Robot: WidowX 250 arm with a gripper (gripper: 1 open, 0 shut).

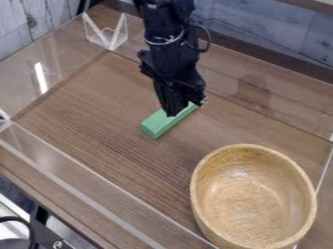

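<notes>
The black gripper (pixel 174 97) hangs at the upper middle of the camera view, just above a green rectangular block (pixel 166 121) lying on the brown wooden table (pixel 92 146). The block's upper end is partly hidden behind the gripper. Whether the fingers are open or shut is hard to make out.
A large tan round bowl (pixel 252 195) sits at the lower right. Clear plastic pieces stand at the upper left edges of the table. The left and upper right of the table top are bare.
</notes>
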